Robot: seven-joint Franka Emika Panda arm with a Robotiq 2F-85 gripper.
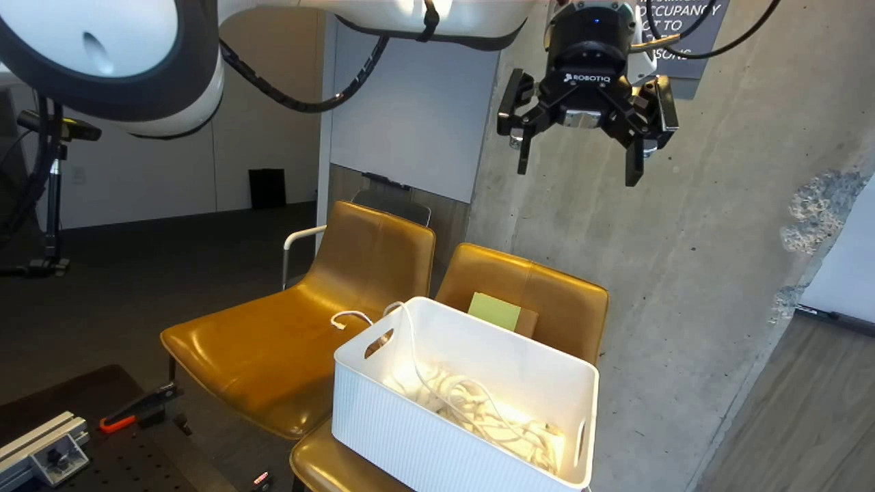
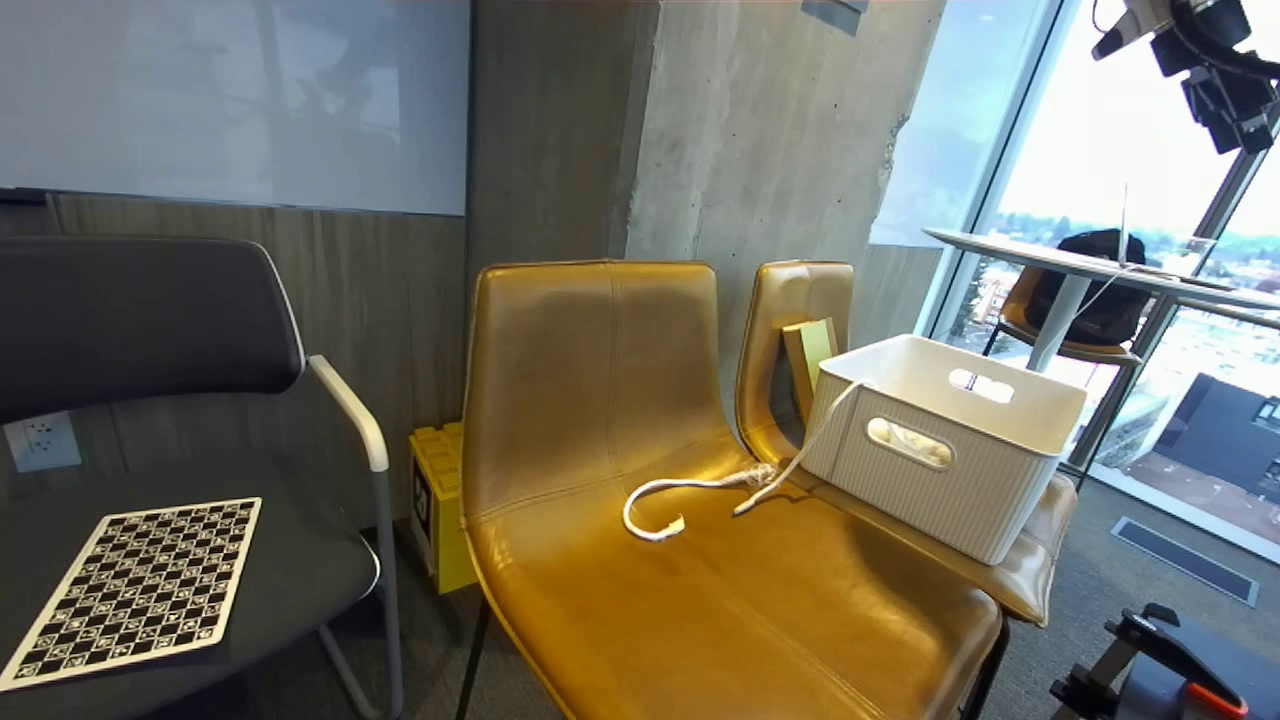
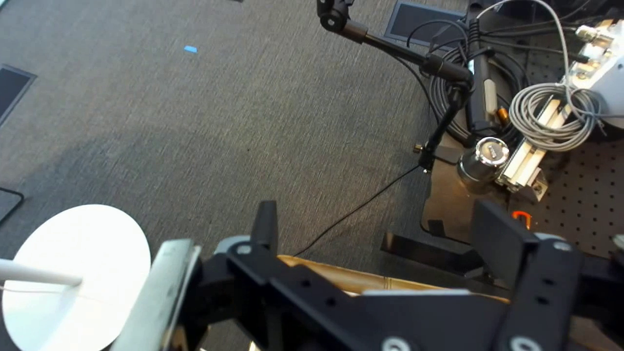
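Note:
High above the seats, my gripper (image 1: 579, 168) stands open, its fingers (image 1: 635, 162) well apart and nothing between them. Below it on a chair rests a white ribbed bin (image 1: 410, 434) with a tangle of white rope or cord (image 1: 484, 414) inside. One strand runs over the bin's rim, and in the second exterior view its end (image 2: 672, 486) lies on the neighbouring tan seat. The wrist view looks past the open gripper to the carpet, with a tan chair edge (image 3: 351, 276) low between the fingers.
Tan chairs (image 1: 262, 344) stand side by side before a concrete wall (image 1: 697, 246). A green-and-brown block (image 1: 493, 311) leans on the backrest behind the bin. In the wrist view, a stand (image 3: 447, 70) and coiled cables (image 3: 550, 117) occupy the right side; a white round base (image 3: 111, 251) lies left.

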